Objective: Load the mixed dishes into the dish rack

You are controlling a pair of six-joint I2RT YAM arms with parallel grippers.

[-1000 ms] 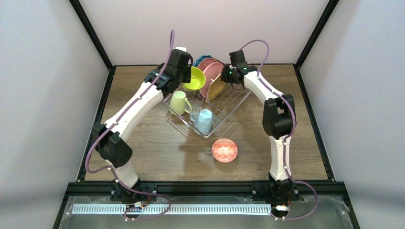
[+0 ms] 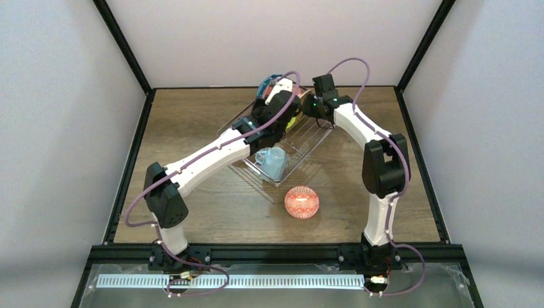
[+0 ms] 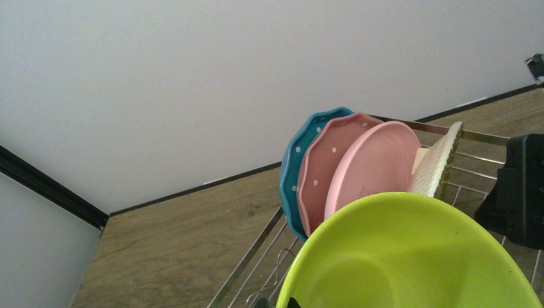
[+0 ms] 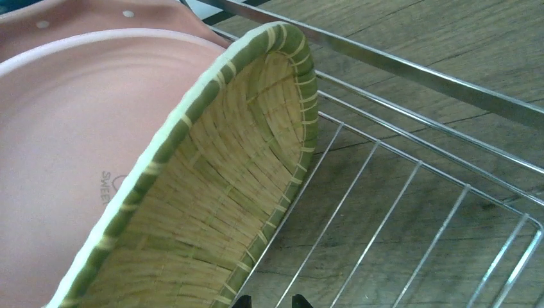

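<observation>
A lime-green bowl (image 3: 410, 250) is held by its rim in my left gripper, over the wire dish rack (image 2: 306, 146). Behind it in the left wrist view a blue plate (image 3: 292, 176), a scalloped pink plate (image 3: 319, 173) and a smooth pink plate (image 3: 378, 163) lean in a row. A woven basket (image 4: 212, 186) stands tilted after them. At the basket's lower edge my right gripper has its fingertips apart, with nothing seen between them. Near the rack's front corner is a light blue mug (image 2: 274, 163).
On the table in front of the rack sits a red-patterned bowl (image 2: 301, 202). Bare rack wires (image 4: 378, 224) show to the right of the basket. Both arms are close together above the rack.
My left gripper has carried the lime bowl rightward across the rack, toward the basket and my right gripper. Its arm now covers the green mug. The right arm has shifted slightly right.
</observation>
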